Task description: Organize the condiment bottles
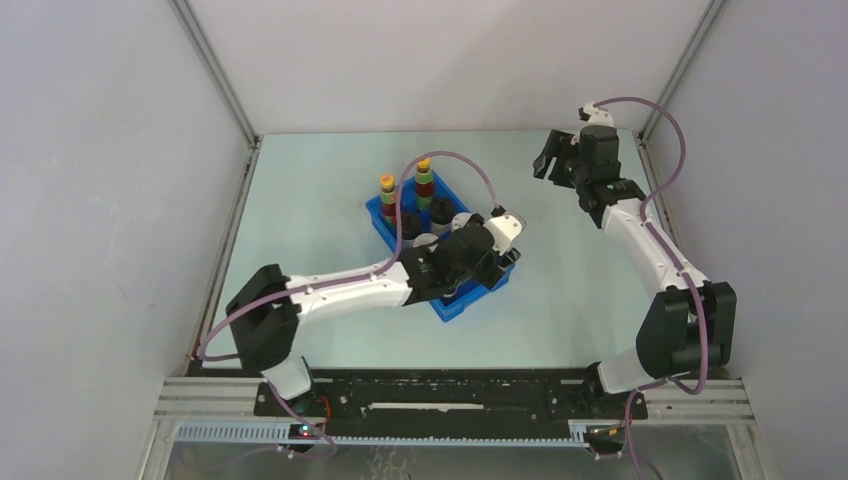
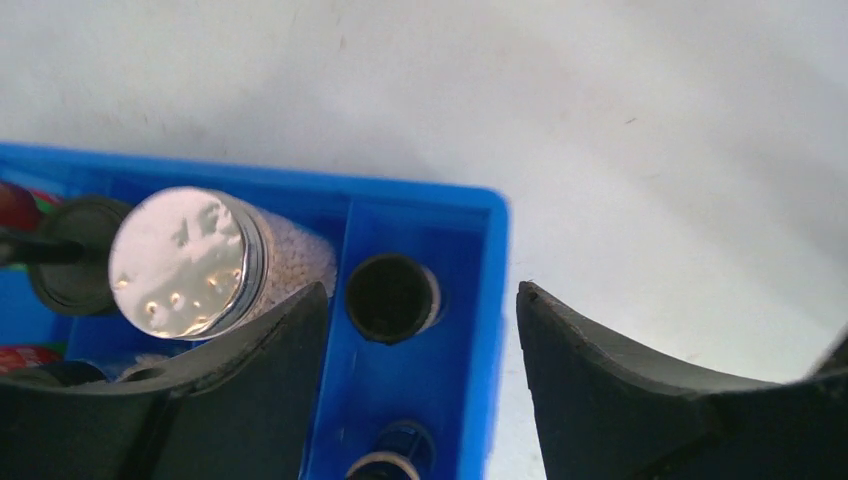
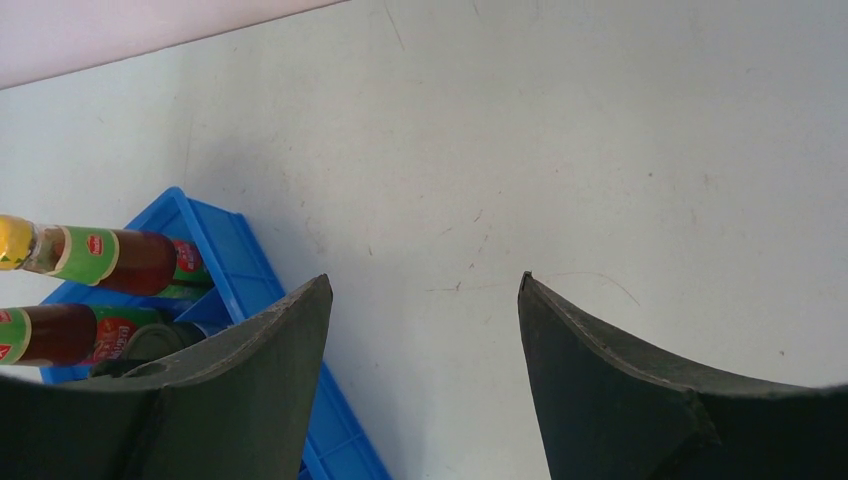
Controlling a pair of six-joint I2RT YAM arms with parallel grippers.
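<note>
A blue divided tray (image 1: 456,304) in the middle of the table holds the condiment bottles. Two yellow-capped sauce bottles (image 1: 388,198) stand at its far end. Two black-lidded jars (image 1: 441,213) come in front of them, then two pale-lidded jars (image 1: 461,221). My left gripper is open above the near end compartment. Below its fingers a black-capped bottle (image 2: 388,298) stands in that compartment, clear of them. Another small bottle (image 2: 402,450) shows at the lower edge there. My right gripper is open over bare table, right of the tray, with nothing between its fingers.
The left arm (image 1: 350,292) reaches across the table's near left and hides part of the tray. Bare tabletop (image 1: 560,290) lies right of the tray, with more at the left. Walls (image 1: 90,200) close in the table's sides and back.
</note>
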